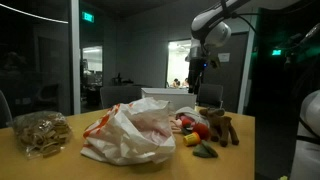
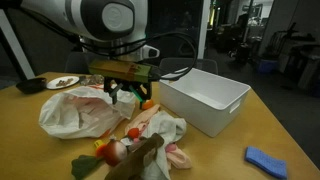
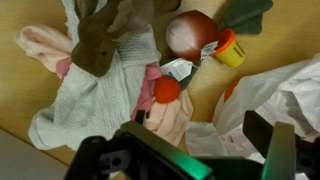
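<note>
My gripper hangs open above the pile, with nothing between its fingers; in the first exterior view the gripper (image 1: 194,84) is high over the table. Below it in the wrist view lie a red ball (image 3: 167,90), a red-brown apple-like item (image 3: 191,36), a yellow and orange tub (image 3: 229,51) and a brown plush animal (image 3: 92,45). A greyish-white cloth (image 3: 90,105) spreads under the plush, beside pink cloth (image 3: 45,42). At the right, a crumpled white plastic bag (image 3: 285,95) is partly hidden by a finger.
An empty-looking white bin (image 2: 208,98) stands behind the pile. A clear bag of brown pieces (image 1: 40,132) sits at the far left of the first exterior view. A blue item (image 2: 266,162) lies apart on the table. Dark green cloth (image 3: 243,14) borders the pile.
</note>
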